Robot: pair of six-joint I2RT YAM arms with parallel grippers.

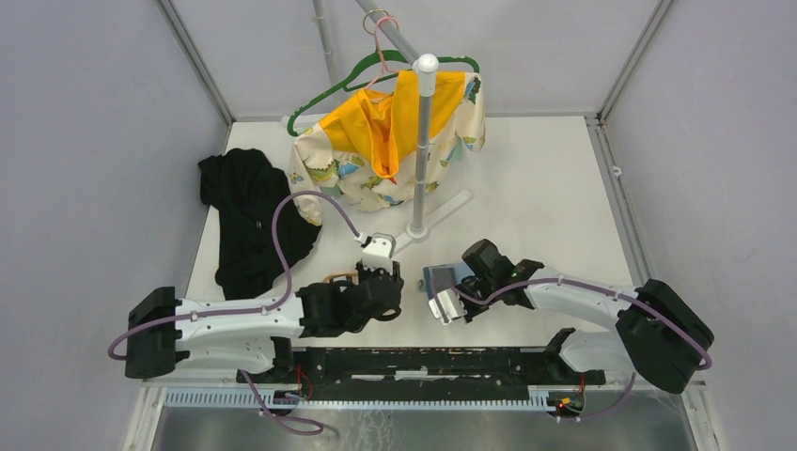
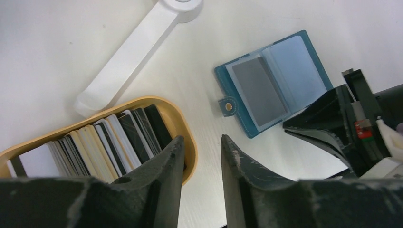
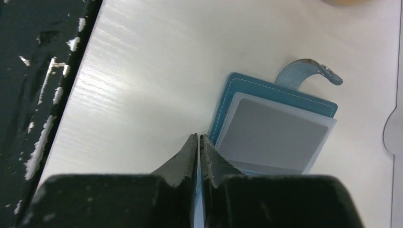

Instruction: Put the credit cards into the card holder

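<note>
The blue card holder (image 2: 228, 78) lies open on the table, its clear sleeves facing up and its snap tab (image 2: 228, 107) sticking out. My right gripper is shut on the holder's edge. In the left wrist view, my left gripper is part open with nothing between its fingers. It hangs by the right end of an oval wooden box (image 2: 178, 118). Inside that box stands a row of several cards (image 2: 114, 142), dark, white and tan. One of the holder's sleeves contains a grey card.
The white foot (image 2: 126, 59) of the clothes stand lies close behind the box. Its upright pole (image 1: 422, 160) carries a hanger with a yellow patterned cloth (image 1: 376, 132). Black cloth (image 1: 254, 216) lies at the left. The table's right side is bare.
</note>
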